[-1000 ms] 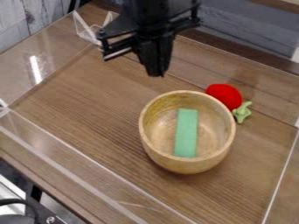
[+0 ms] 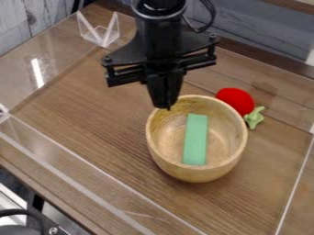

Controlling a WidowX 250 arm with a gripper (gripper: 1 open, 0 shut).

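The black gripper (image 2: 163,95) hangs over the back-left rim of a cream bowl (image 2: 172,157), shut with nothing seen between its fingers. Inside the bowl lies a long mint-green block (image 2: 196,139). Behind the bowl on the right sits a red object with a green leafy top, like a strawberry (image 2: 234,101).
A clear angular object (image 2: 98,28) lies at the back left by the table's edge. The wooden table (image 2: 68,124) is bare on the left and front right. Dark cables run at the lower left corner.
The gripper has moved toward the front of the table, closer to the bowl. The bowl, block and red object have stayed in place.
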